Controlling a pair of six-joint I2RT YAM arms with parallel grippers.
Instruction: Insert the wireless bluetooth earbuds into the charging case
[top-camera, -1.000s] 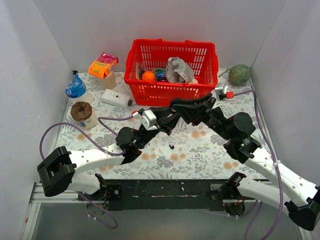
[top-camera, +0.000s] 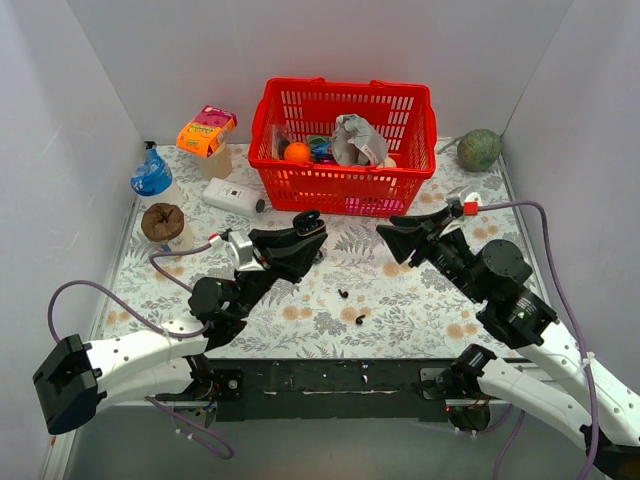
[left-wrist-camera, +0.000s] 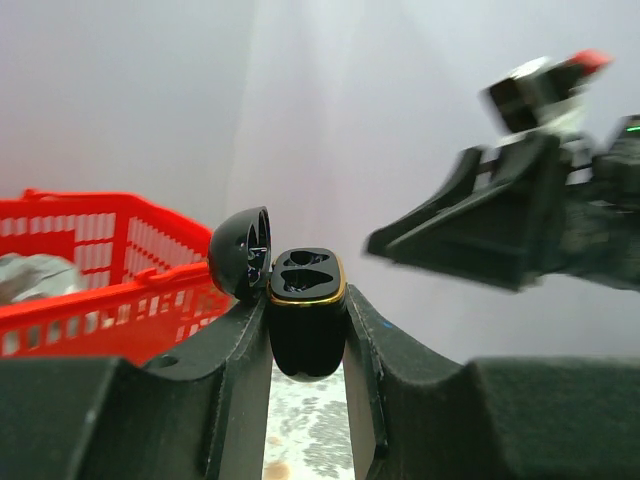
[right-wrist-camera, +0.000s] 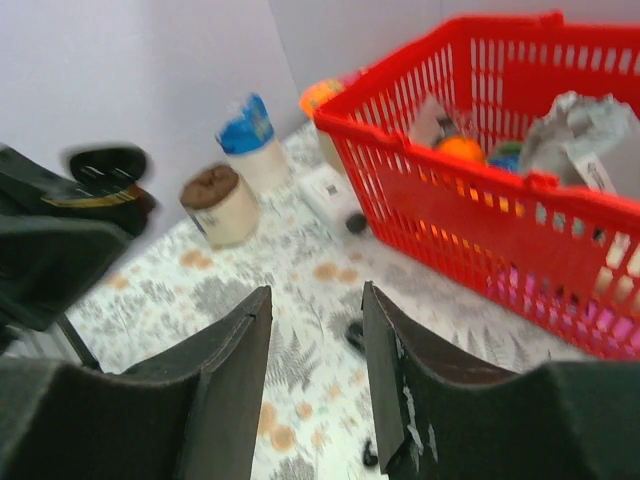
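The black charging case (left-wrist-camera: 306, 300) with gold rim, lid (left-wrist-camera: 238, 250) raised, is held upright in my left gripper (top-camera: 305, 240), its fingers shut on it; its two wells face up and look empty. My right gripper (top-camera: 390, 236) stands open to the right of it, its fingers apart with nothing visible between them. On the table below lie two small black earbuds, one (top-camera: 343, 294) further back and one (top-camera: 359, 319) nearer the front edge.
A red basket (top-camera: 400, 190) of mixed items fills the back centre. A white device (top-camera: 232, 197), jars (top-camera: 168, 226), an orange packet (top-camera: 207, 130) and a green round object (top-camera: 479, 148) stand around it. The front middle of the table is mostly clear.
The two grippers have drawn apart: my left moved left with the case, my right moved right. A small black earbud now shows near the front of the table.
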